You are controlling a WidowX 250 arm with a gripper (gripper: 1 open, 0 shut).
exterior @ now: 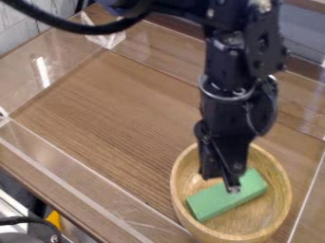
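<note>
A round wooden bowl (191, 214) sits at the lower right of the table, holding a green rectangular block (219, 201). My black gripper (226, 175) hangs over the bowl, pointing down at the block, its fingers shut. I see nothing held between them; whether the tips touch the block is unclear.
The wooden table (95, 133) is bare to the left and behind the bowl, with clear plastic rims along its edges. A black cable arches across the top left, and dark and yellow items show beyond the lower left edge.
</note>
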